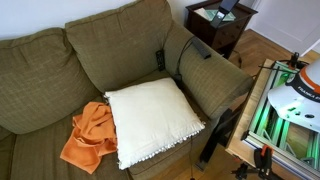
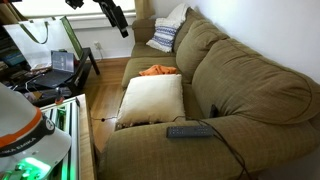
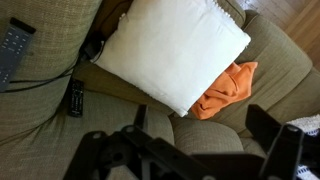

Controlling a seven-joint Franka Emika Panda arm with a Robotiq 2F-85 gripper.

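A square white cushion with a fringed edge lies on the seat of the brown sofa. Beside it, an orange cloth is crumpled, partly up against the cushion. In the wrist view both show from above, the cushion at the top and the cloth to its right. My gripper is open, its dark fingers spread wide above the sofa, nothing between them. The second exterior view has the black end of the arm high at upper left, well clear of the cushion.
A grey keypad-like remote with a cable rests on the sofa arm. A small black remote is near the cushion. Farther back sits a patterned pillow. A dark side table stands beyond the sofa arm.
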